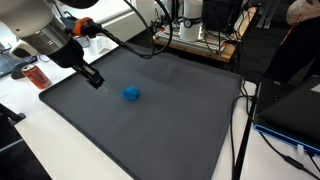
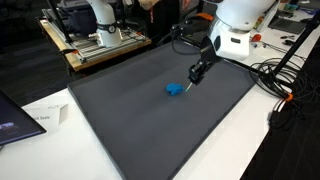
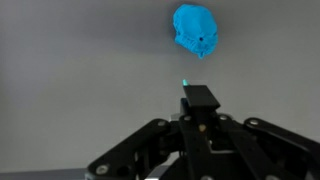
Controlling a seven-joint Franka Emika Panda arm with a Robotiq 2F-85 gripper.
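A crumpled blue object (image 3: 196, 30), perhaps a cloth or sponge, rests on the dark grey board (image 1: 150, 125). In exterior view 1 the blue object (image 1: 130, 93) lies to the right of my gripper (image 1: 96, 82), with a gap between them. My gripper looks closed in the wrist view, its fingers together. A small light-blue tip (image 3: 185, 82) pokes out just beyond them, and exterior view 2 shows a thin pale piece (image 2: 189, 87) below the gripper (image 2: 194, 78). Most of this thin item is hidden by the fingers.
A red can (image 1: 37, 77) stands off the board's far left corner. Black cables (image 2: 285, 85) bunch beside the arm's base. Most of the board around the blue object is bare. A wooden-edged tray (image 1: 205, 45) sits beyond the far edge.
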